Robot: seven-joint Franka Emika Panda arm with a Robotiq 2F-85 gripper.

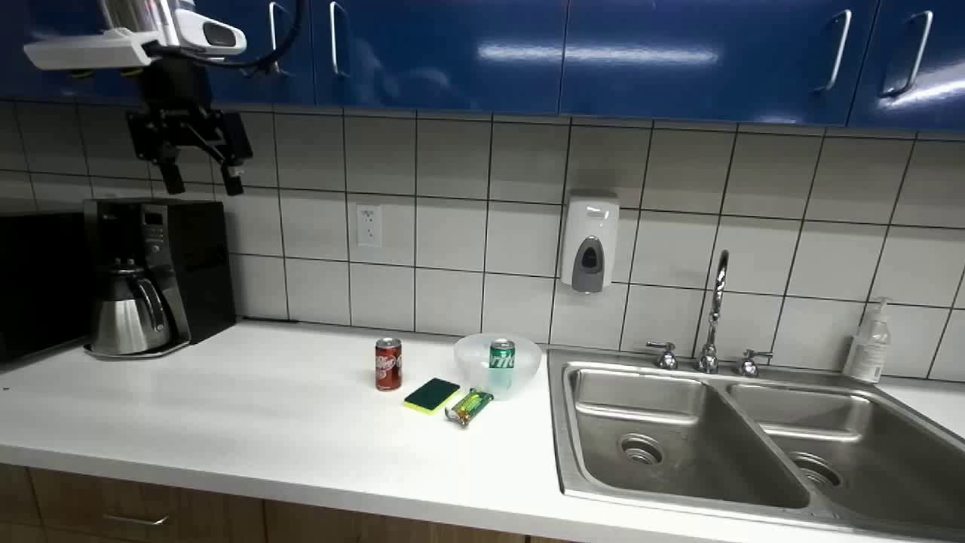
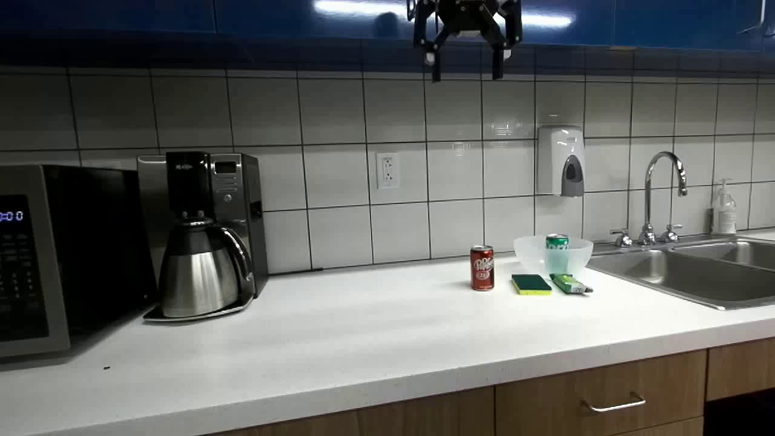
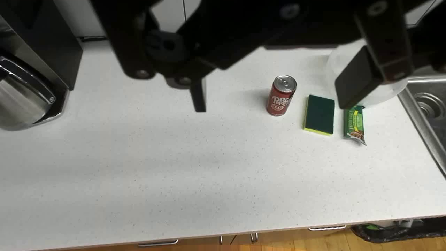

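High above the counter, my gripper (image 1: 204, 186) stands open and empty, well clear of everything below; its spread fingers (image 2: 498, 64) also show at the top of exterior view 2. A red Dr Pepper can (image 1: 388, 365) stands upright on the counter. To its right lies a sponge (image 3: 320, 115), dark green on top and yellow beneath. Beside the sponge is a green-wrapped snack bar (image 1: 470, 407). A translucent bowl (image 2: 530, 253) holds a green Sprite can (image 1: 502, 354), seen partly through its wall. In the wrist view one finger hides part of the bowl.
The double sink (image 1: 565, 434) is just right of the bowl. A coffee maker (image 2: 250, 211) with a steel carafe and a microwave (image 2: 58, 254) occupy the left. Blue cabinets (image 1: 443, 54) hang above. The counter's (image 2: 349, 327) middle and front are free.
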